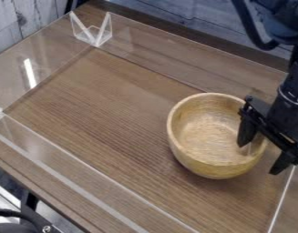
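A wooden bowl (206, 153) sits empty on the brown tabletop at the centre right of the camera view. My black gripper (263, 147) reaches in from the right, with its fingers at the bowl's right rim, one by the inside and one outside. Whether it is closed on the rim is unclear.
The wooden table (90, 109) is clear to the left and in front of the bowl. Clear plastic pieces show at the back left, left edge and right front. A dark area with cables lies beyond the lower-left edge.
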